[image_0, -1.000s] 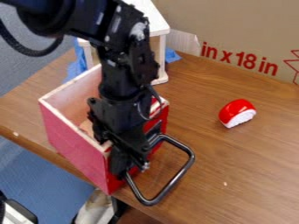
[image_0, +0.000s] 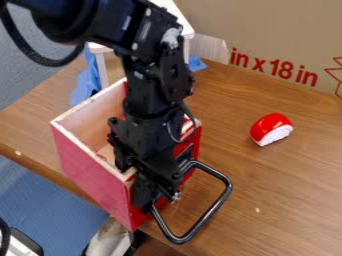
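Note:
A pink-red wooden box (image_0: 91, 168) with pale rims stands at the table's left edge, largely behind the black arm. My gripper (image_0: 171, 196) hangs low at the box's front right side, with a dark metal loop handle (image_0: 209, 216) at it, reaching out over the table. Whether the fingers are shut on that handle is hidden by the arm's housing. A red and white rounded object (image_0: 270, 129) lies on the table to the right.
A cardboard box with red print (image_0: 287, 45) stands at the back. A pale wooden item and blue cloth (image_0: 84, 85) sit behind the pink box. The wooden table (image_0: 278, 205) is clear at the front right.
Over the last second the arm and the loop at its gripper have shifted slightly toward the front right. Since about a second ago little has moved.

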